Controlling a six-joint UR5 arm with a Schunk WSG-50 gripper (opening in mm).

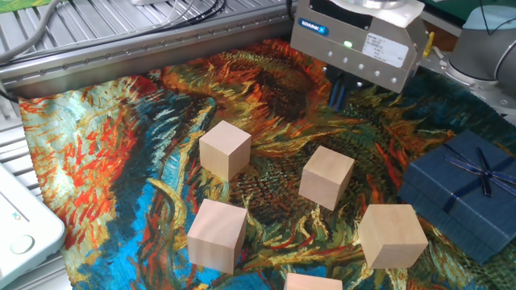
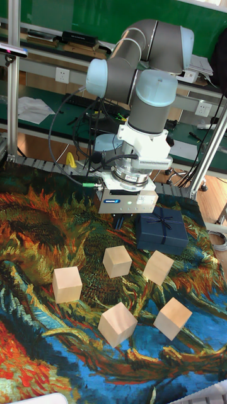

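Several plain wooden cubes lie apart on the painted cloth. In exterior view 2 they are a far-left cube (image 1: pixel 225 151), a middle cube (image 1: pixel 326 178), a near-left cube (image 1: pixel 217 236), a near-right cube (image 1: pixel 392 236) and one cut off by the bottom edge (image 1: pixel 314 283). All of them show whole in exterior view 3, including the cube (image 2: pixel 173 319) nearest the lower right. Behind the cubes, above the cloth, hangs my gripper (image 1: pixel 337 108), pointing down. Its dark blue fingers (image 2: pixel 118 223) stand close together, shut, and nothing shows between them. It touches no cube.
A dark blue gift box (image 1: pixel 463 193) with a ribbon bow sits to the right of the cubes in exterior view 2. A white device (image 1: pixel 24 229) stands at the left edge. Metal rails (image 1: pixel 145 68) border the cloth at the back. Open cloth lies left of the cubes.
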